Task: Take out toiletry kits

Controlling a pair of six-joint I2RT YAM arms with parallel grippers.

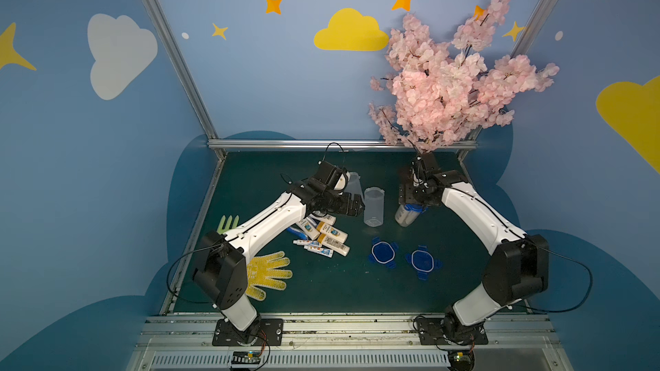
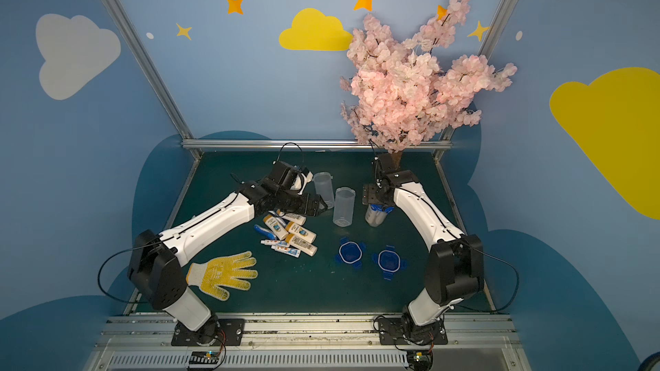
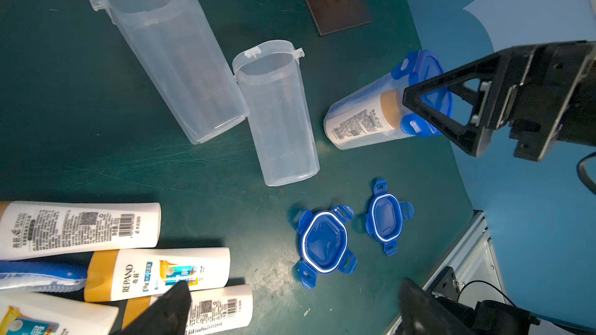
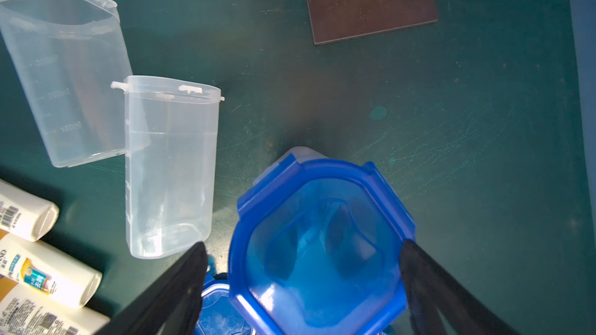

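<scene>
A clear cup with a blue lid [image 4: 322, 235] stands upright on the table, with a white bottle [image 3: 363, 118] inside. My right gripper is open above it, the lid between its spread fingers in the right wrist view. Whether the fingers touch the lid I cannot tell. My left gripper hangs open left of the cups, nothing between its fingers. Two lidless empty cups lie side by side: one cup [image 1: 374, 206] in the middle, another cup [image 3: 173, 49] behind it to the left. Two loose blue lids, the left lid [image 1: 383, 253] and right lid [image 1: 422, 261], lie in front.
A pile of several bottles [image 1: 333, 232], toothpaste tubes [image 1: 318, 250] and a blue toothbrush item [image 3: 40, 276] lies left of centre. A yellow glove [image 2: 227, 274] is at the front left. The blossom tree's base [image 4: 375, 6] stands behind the lidded cup.
</scene>
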